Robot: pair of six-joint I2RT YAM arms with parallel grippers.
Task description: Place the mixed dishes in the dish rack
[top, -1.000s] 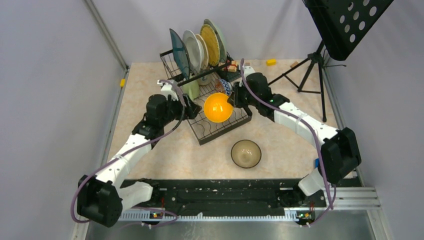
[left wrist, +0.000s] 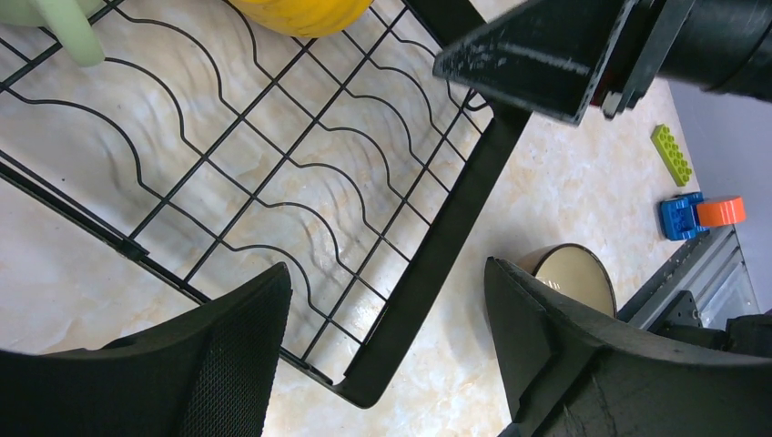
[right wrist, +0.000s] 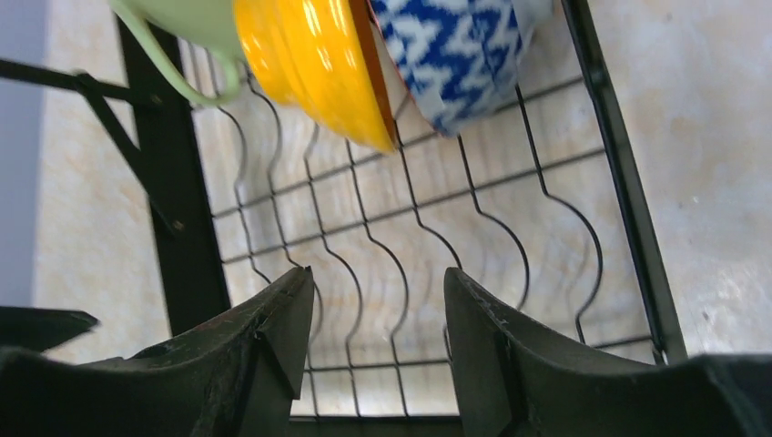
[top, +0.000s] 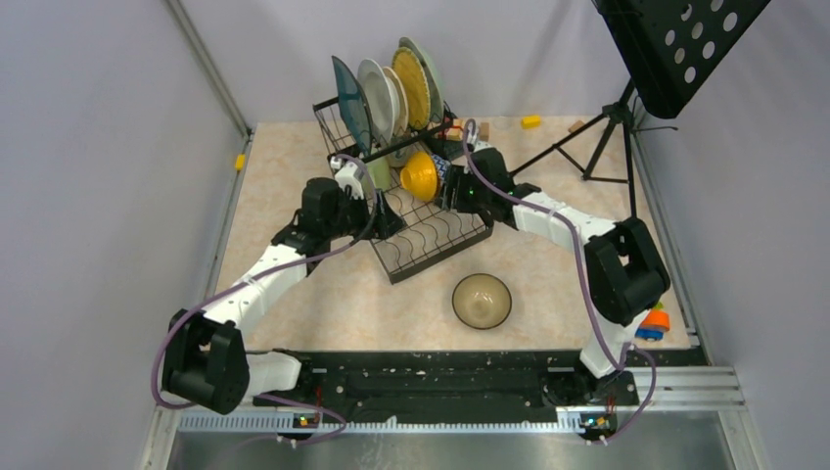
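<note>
The yellow bowl (top: 419, 176) stands tilted on its side in the lower rack (top: 419, 266), beside a blue-patterned dish (right wrist: 455, 55) and a green mug (right wrist: 191, 27). My left gripper (top: 390, 220) hangs open over the rack's front-left part, empty. My right gripper (top: 450, 191) is just right of the yellow bowl; in the right wrist view its fingers are parted over bare rack wires, nothing between them. A smoky brown bowl (top: 482, 301) rests on the table in front of the rack.
Upright plates (top: 411, 83) fill the upper tier. A black tripod stand (top: 602, 147) is at the back right, toy bricks (left wrist: 685, 217) at the right edge. The table left of the rack is clear.
The yellow bowl has moved back and tipped onto its side in the rack. My right arm has shifted leftward and is now clear of the bowl; my left gripper moved slightly right.
</note>
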